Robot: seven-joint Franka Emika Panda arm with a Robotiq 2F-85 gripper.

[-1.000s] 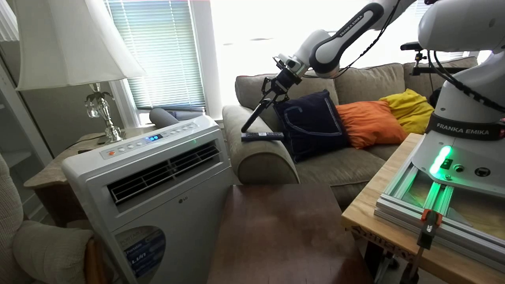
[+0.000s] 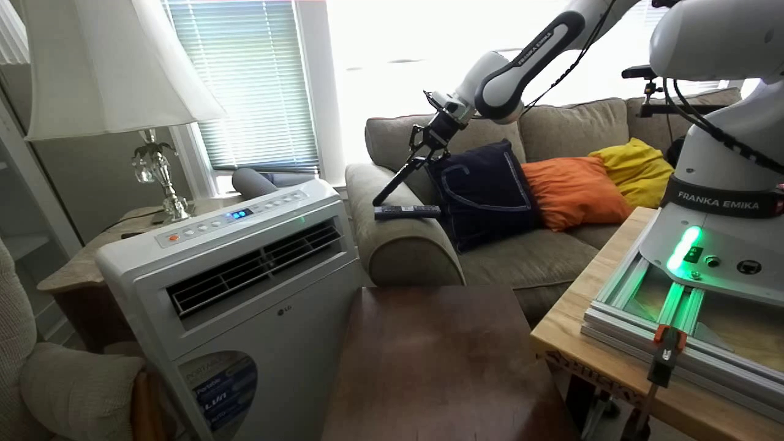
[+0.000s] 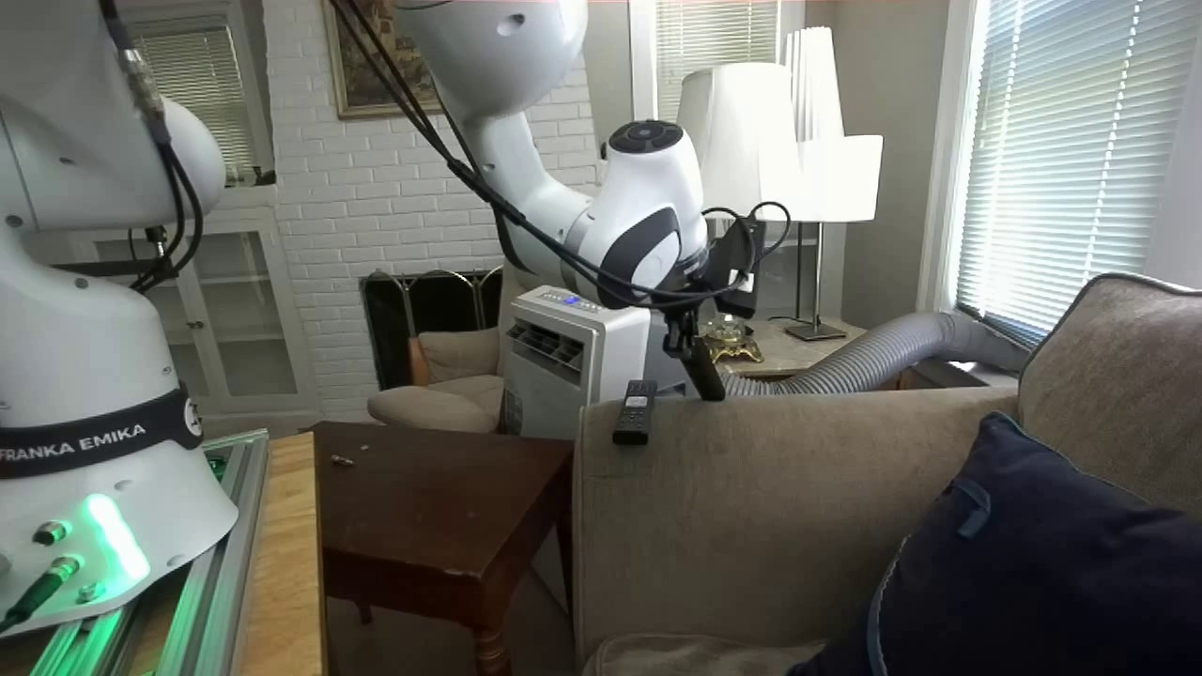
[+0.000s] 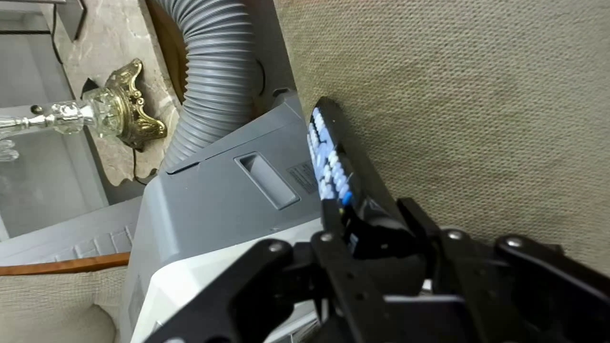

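My gripper (image 2: pixel 424 155) is shut on a long black remote (image 2: pixel 394 184), which slants down from the fingers toward the sofa arm (image 2: pixel 411 253). Pale buttons on this held remote (image 4: pixel 326 154) face left in the wrist view, with its near end between the fingers. Its lower tip is at or just above the fabric; contact cannot be told for certain. A second dark remote (image 3: pixel 636 412) lies flat on the sofa arm, close beside the held one.
The white portable air conditioner (image 2: pixel 294 334) stands right against the sofa arm's outer side, with a grey hose (image 3: pixel 890 355) behind. A navy pillow (image 2: pixel 485 191) leans on the sofa's inner side. The brown table (image 2: pixel 441 353) in front is clear in exterior view 1.
The arm has shifted slightly, carrying the held remote's tip a little left and down in exterior view 1. The remote on the sofa arm has stayed put.
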